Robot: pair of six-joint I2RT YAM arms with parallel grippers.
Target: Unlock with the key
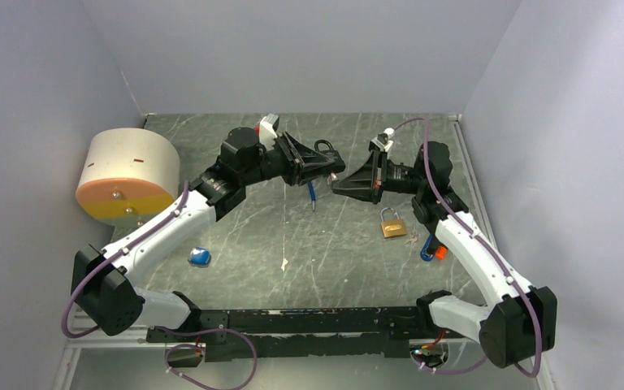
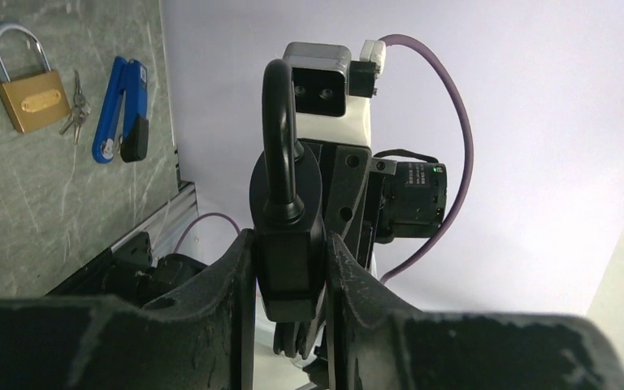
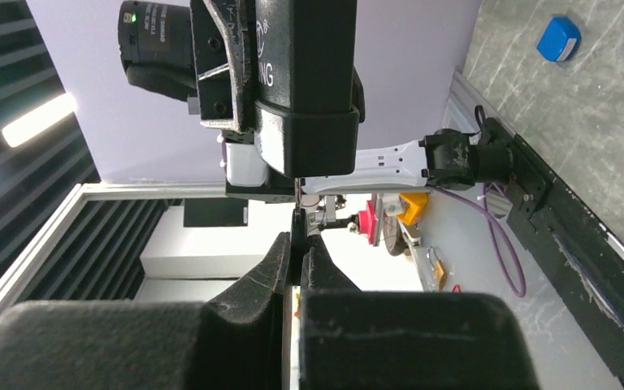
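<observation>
A black padlock [image 2: 286, 244] is upright between the fingers of my left gripper [image 1: 317, 166], shackle uppermost in the left wrist view. My right gripper [image 1: 335, 185] faces it from the right, shut on a key [image 3: 297, 192] with a dark head, whose thin metal blade meets the padlock's underside in the right wrist view; how deep it sits I cannot tell. A brass padlock [image 2: 34, 101] and a small bunch of keys [image 2: 78, 108] lie on the grey table.
A blue tool [image 2: 114, 110] lies by the keys, another blue item [image 1: 313, 195] mid-table. A small blue box [image 1: 199, 256] is at front left, a cream cylindrical container [image 1: 130, 162] at back left. The front middle of the table is mostly clear.
</observation>
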